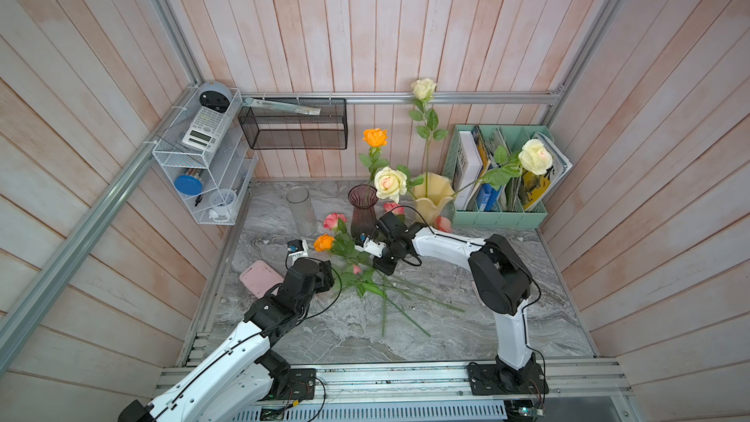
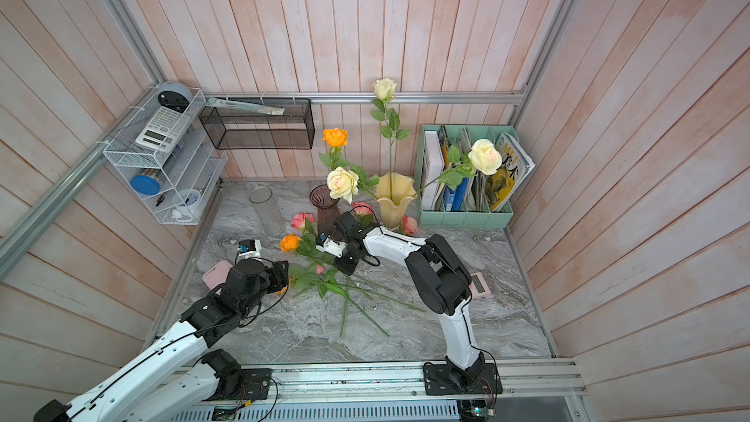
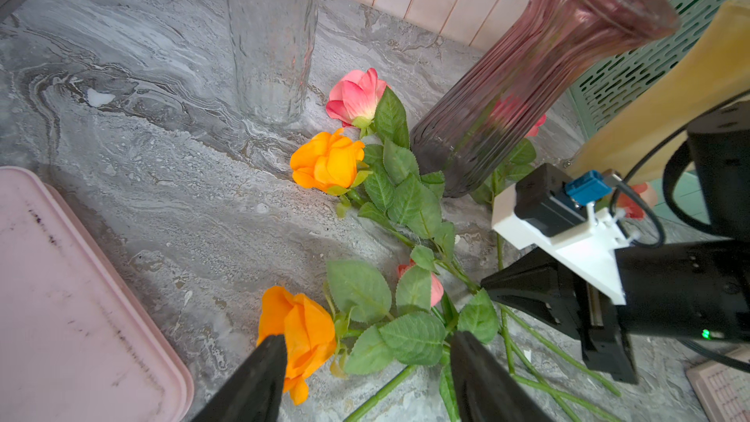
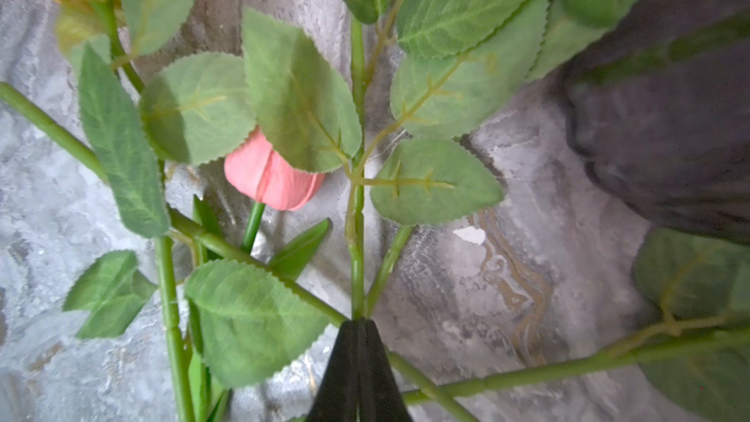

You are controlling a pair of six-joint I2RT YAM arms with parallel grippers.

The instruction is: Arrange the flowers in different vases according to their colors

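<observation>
White roses [image 1: 535, 156] stand in the yellow vase [image 1: 432, 199]; an orange rose [image 1: 375, 137] rises from the smoked-pink vase [image 1: 363, 211]. The clear glass vase [image 3: 269, 47] shows no flower. On the table lie orange roses [image 3: 328, 160], pink roses [image 3: 355, 97] and crossed green stems, partly under my right arm. My left gripper hangs open above a lower orange rose [image 3: 297, 340], nothing held. My right gripper is shut among the stems beside the smoked vase; stems pass at its tips, and I see nothing clearly held.
A pink tray [image 1: 261, 277] lies left. A green file box [image 1: 500, 219] stands back right, wire shelves [image 1: 199, 172] and a mesh basket [image 1: 293, 129] back left. The table's front strip is mostly bare apart from stem ends.
</observation>
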